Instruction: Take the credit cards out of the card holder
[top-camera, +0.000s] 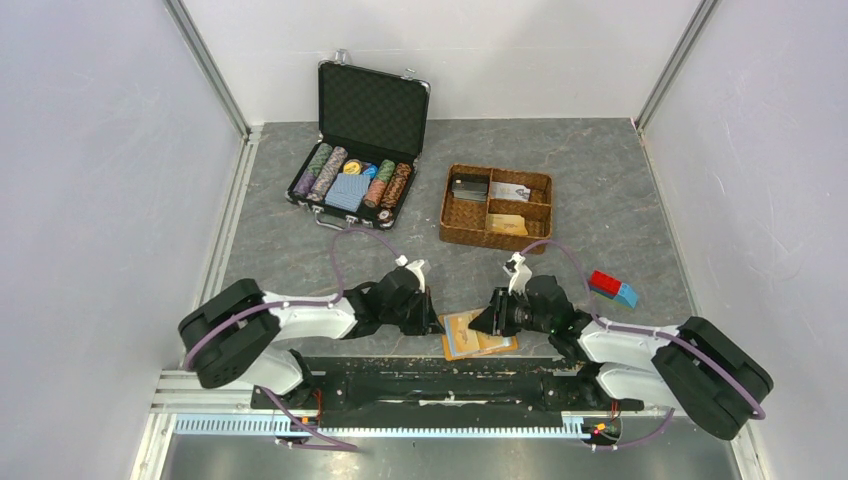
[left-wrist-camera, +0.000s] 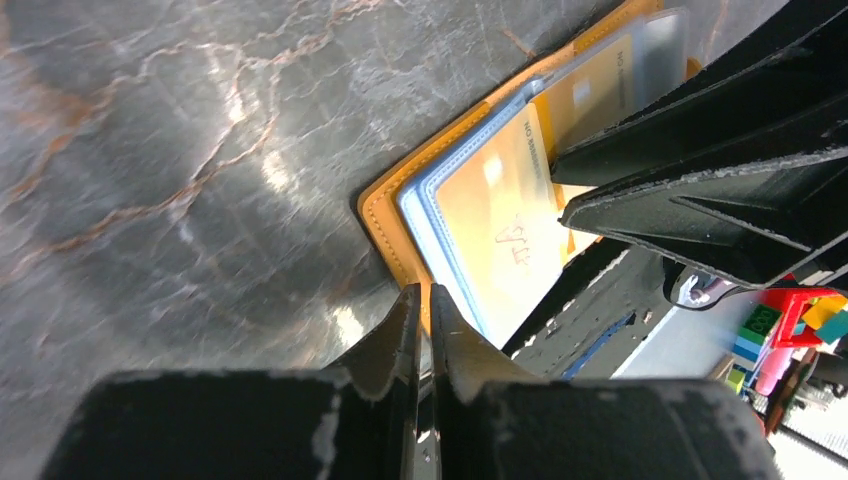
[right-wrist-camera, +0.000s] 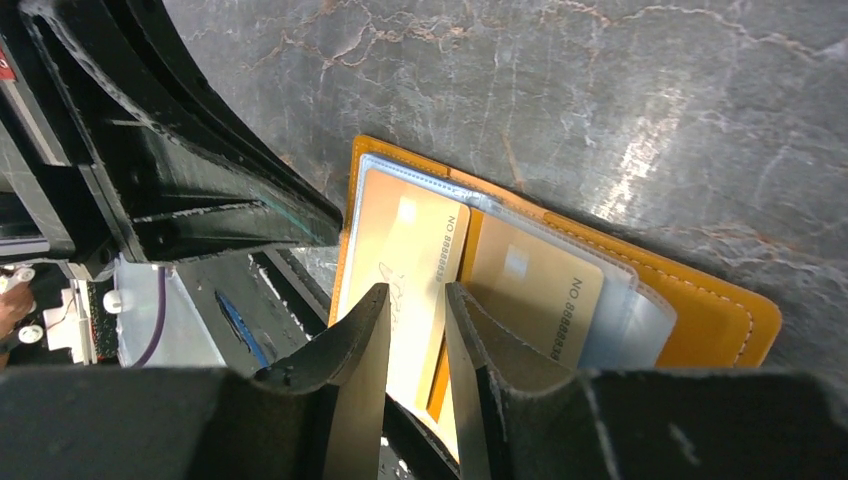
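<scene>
An orange card holder (top-camera: 482, 350) lies spread open on the table's front part, with clear sleeves. Inside are two gold cards, the left one (left-wrist-camera: 495, 215) and the right one (right-wrist-camera: 540, 285). At the holder's left edge, my left gripper has its fingertips almost together, a narrow gap with orange edge behind; whether they pinch the edge is unclear. Above the cards, my right gripper stands part open, its fingers apart with a gold card visible through the gap. The cards' lower ends are partly hidden by the right fingers.
A wicker basket (top-camera: 466, 238) with compartments holds a few flat items behind the grippers. An open chip case (top-camera: 373, 108) stands at the back left, and red and blue blocks (top-camera: 613, 288) lie to the right. Dark machinery (top-camera: 450, 392) borders the front edge.
</scene>
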